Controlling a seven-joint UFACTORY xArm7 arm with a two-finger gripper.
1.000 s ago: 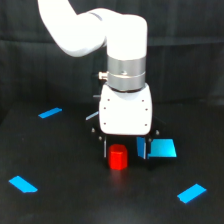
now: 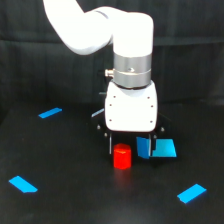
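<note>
A small red block or can (image 2: pixel 122 157) stands on the black surface near the middle of the camera view. Over it hangs my white gripper (image 2: pixel 131 150), pointing down, its two dark fingers spread apart. The red thing shows low between them, closer to the left finger (image 2: pixel 110 144). Whether either finger touches it I cannot tell, and its upper part is close under the hand. Right of it lies a bright blue square (image 2: pixel 165 148), partly covered by the right finger.
Blue tape strips mark the dark surface: one at the far left (image 2: pixel 50 113), one at the near left (image 2: pixel 22 184), one at the near right (image 2: pixel 191 193). The front and left of the surface are otherwise clear. Behind is a dark backdrop.
My gripper has shifted slightly to the right and a little up in the picture. The red thing also appears slightly farther right. The fingers look equally far apart.
</note>
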